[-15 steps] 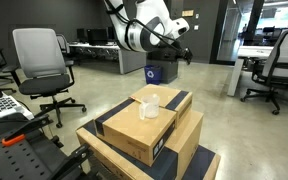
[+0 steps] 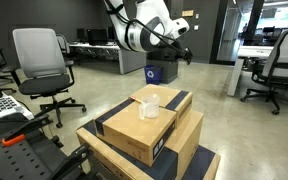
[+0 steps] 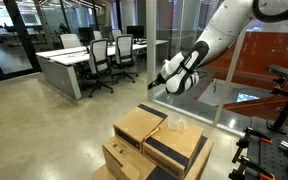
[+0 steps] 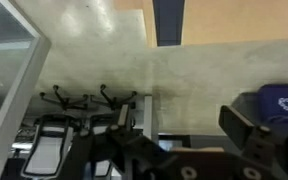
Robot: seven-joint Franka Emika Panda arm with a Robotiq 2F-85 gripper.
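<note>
A whitish, see-through container [image 2: 149, 106] stands on top of the cardboard boxes [image 2: 132, 128]; in the second exterior view the container [image 3: 176, 125] looks faint against the cardboard. My gripper is open, and floor shows between its fingers in the wrist view. Held high beyond the boxes, the gripper [image 2: 182, 52] is well apart from the container. The wrist view catches a box edge with a dark tape strip [image 4: 169, 22] at its top, but not the container.
A dark blue bin [image 2: 154, 75] stands on the floor behind the boxes. Office chairs [image 2: 44, 72] are at the left and right. A dark table [image 2: 19, 155] fills the near left corner. Open floor [image 3: 54, 130] lies beside the boxes.
</note>
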